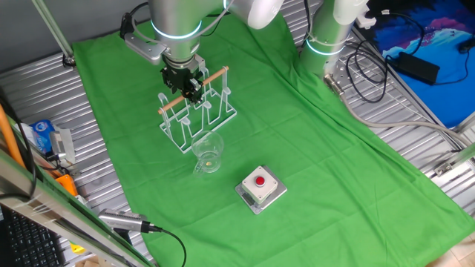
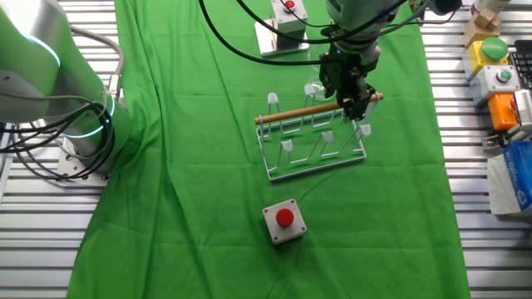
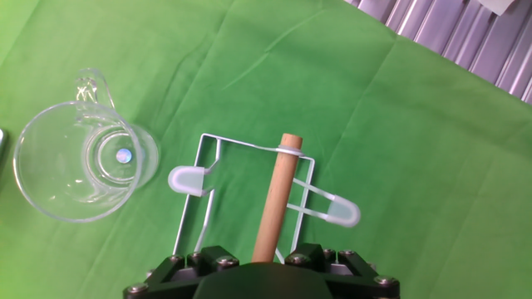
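Observation:
My gripper (image 1: pixel 194 96) hangs over a white wire cup rack (image 1: pixel 199 124) with a wooden bar along its top. In the wrist view the black fingers (image 3: pixel 218 258) stand apart, the wooden bar (image 3: pixel 275 195) running between them with green cloth showing at its sides. Whether they touch the bar cannot be told. A clear glass mug (image 3: pixel 87 162) stands upright on the cloth beside the rack, its handle toward the top of the wrist view. It is empty apart from a small bluish spot at its base. In exterior view 2 the arm largely hides the mug.
A red-button box (image 1: pixel 260 184) on a metal plate sits near the mug. Another red-button box (image 2: pixel 284 220) lies on the rack's other side. The arm's base (image 1: pixel 326 48) and cables are at one edge of the green cloth (image 1: pixel 334 193), which has wide free room.

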